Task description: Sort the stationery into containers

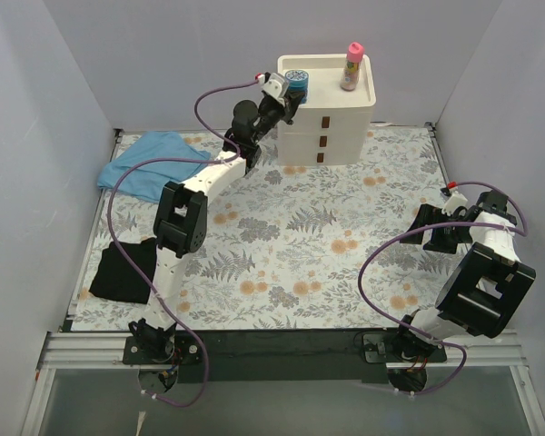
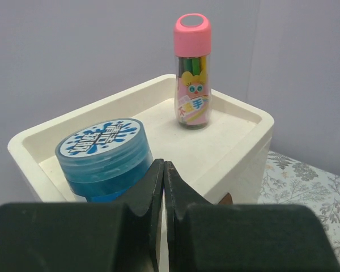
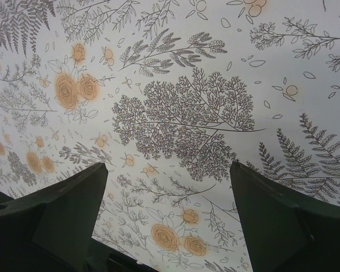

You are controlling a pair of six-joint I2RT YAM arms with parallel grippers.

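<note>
A white drawer box (image 1: 322, 136) with three small handles stands at the back, its tray top holding a round blue tub (image 2: 102, 161) at the front left and a pink-capped pen bottle (image 2: 192, 73) at the back right. My left gripper is shut, nothing seen between its fingers, at the tray's front edge just beside the blue tub. Over the right side of the patterned mat my right gripper stands open and empty, only the mat showing between its fingers.
A blue cloth (image 1: 145, 159) lies at the back left and a black square pad (image 1: 118, 277) at the front left. The middle of the mat (image 1: 300, 236) is clear. Grey walls border the sides and back.
</note>
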